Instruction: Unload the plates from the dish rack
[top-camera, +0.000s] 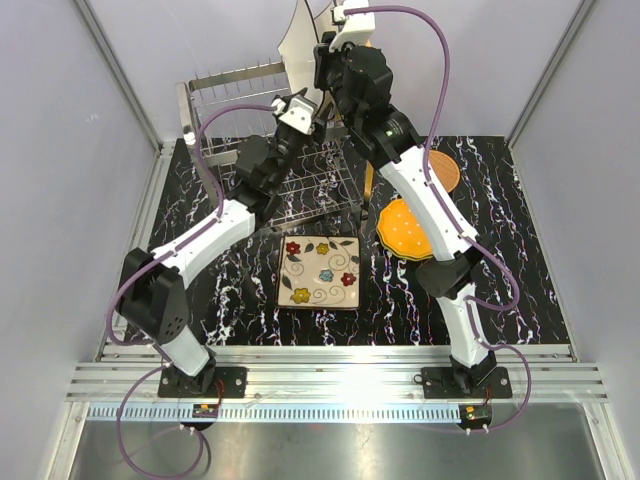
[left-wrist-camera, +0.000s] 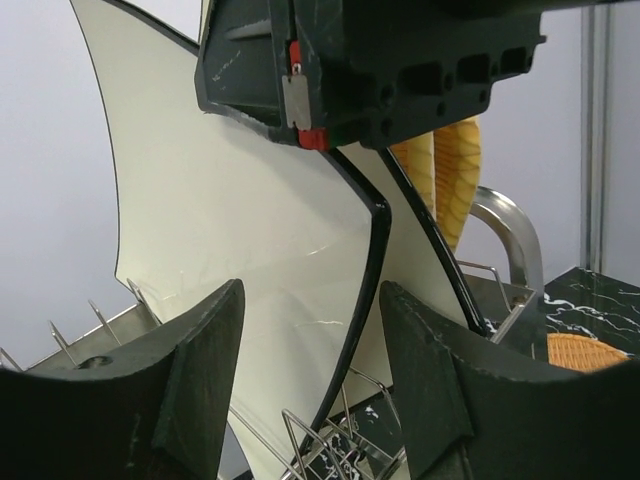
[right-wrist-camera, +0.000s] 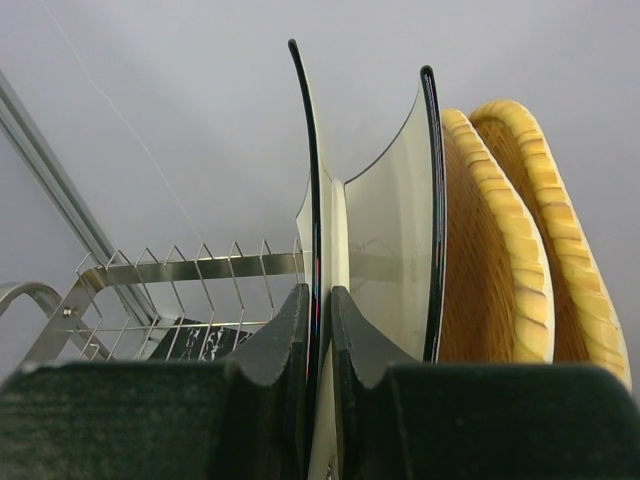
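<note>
White plates with black rims (top-camera: 299, 55) stand upright at the right end of the steel dish rack (top-camera: 215, 85). My right gripper is shut on a black-rimmed white plate (right-wrist-camera: 315, 150). In the left wrist view, my left gripper stands open just in front of that plate's lower rim, below the right gripper's housing. Whether the left fingers straddle or touch the rim is unclear.
Yellow-rimmed plates (right-wrist-camera: 500, 210) stand beside the white ones. On the black marble counter lie a square floral plate (top-camera: 318, 272), an orange plate (top-camera: 404, 230) and a brown round plate (top-camera: 445, 172). The counter's right side holds the orange and brown plates.
</note>
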